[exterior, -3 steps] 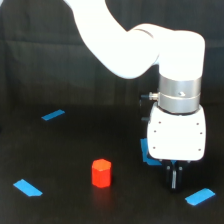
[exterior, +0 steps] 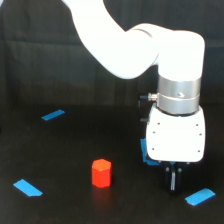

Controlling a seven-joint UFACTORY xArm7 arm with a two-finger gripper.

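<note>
A red block (exterior: pixel 101 173), roughly hexagonal from this angle, stands alone on the dark table, left of centre. To its right my gripper (exterior: pixel 172 184) hangs pointing down from the white arm. A clear stretch of table separates the two, and nothing touches the block. The black fingers are small and dark against the table, so how far apart they stand is unclear. No object shows at their tips.
Blue tape strips mark the table: one at the back left (exterior: pixel 53 115), one at the front left (exterior: pixel 27 188), one at the front right (exterior: pixel 200 197). More blue (exterior: pixel 146 153) shows partly behind the gripper. Around the block the surface is free.
The arm and gripper have shifted very slightly left and down. The red block and the tape strips are where they were.
</note>
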